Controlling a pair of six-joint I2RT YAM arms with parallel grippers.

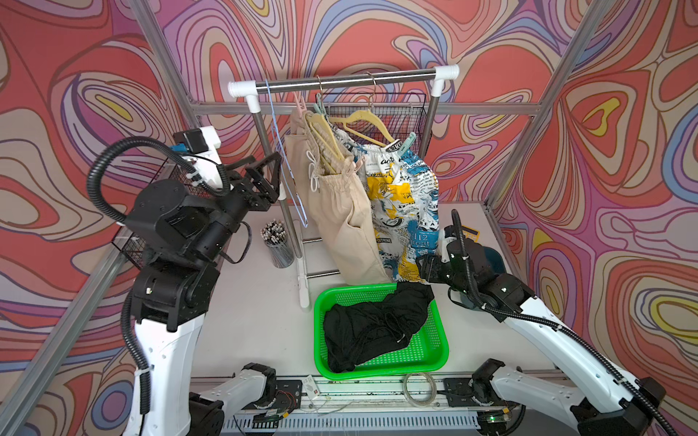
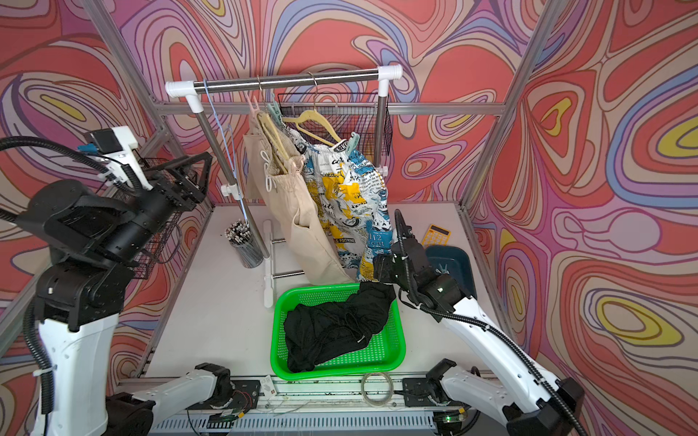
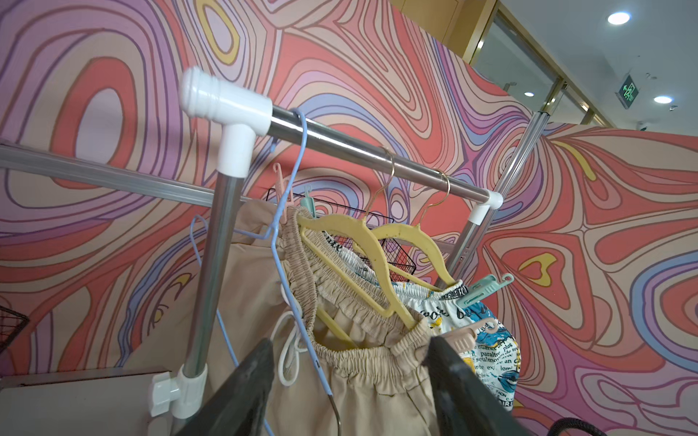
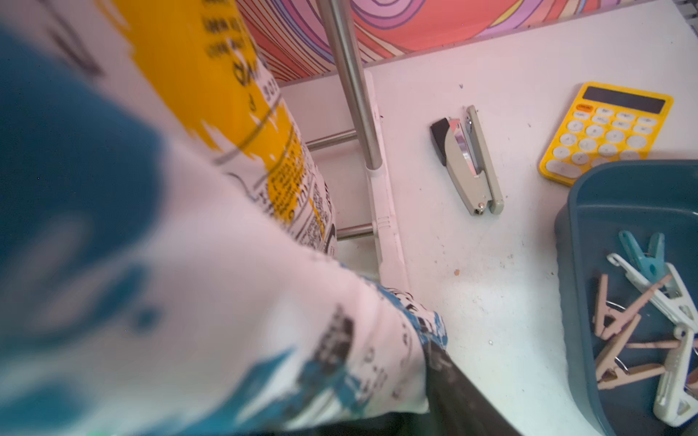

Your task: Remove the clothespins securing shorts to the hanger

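Beige shorts (image 1: 341, 225) and printed shorts (image 1: 403, 189) hang on yellow hangers from the rack. In the left wrist view, a pink clothespin (image 3: 459, 338) grips the near waistband of the beige shorts and another pink clothespin (image 3: 280, 187) its far side. A teal clothespin (image 3: 483, 290) holds the printed shorts; a second teal clothespin (image 3: 308, 202) shows farther back. My left gripper (image 1: 270, 168) is left of the rack, open and empty, facing the clothes. Low beside the printed shorts' hem is my right gripper (image 1: 424, 269); fabric hides most of its fingers in the right wrist view.
An empty blue hanger (image 3: 299, 319) hangs nearest my left gripper. Below stands a green basket (image 1: 320, 341) with black clothing. A dark blue bin (image 4: 574, 239) with loose clothespins, a stapler (image 4: 469, 160) and a yellow calculator (image 4: 609, 130) lie on the right.
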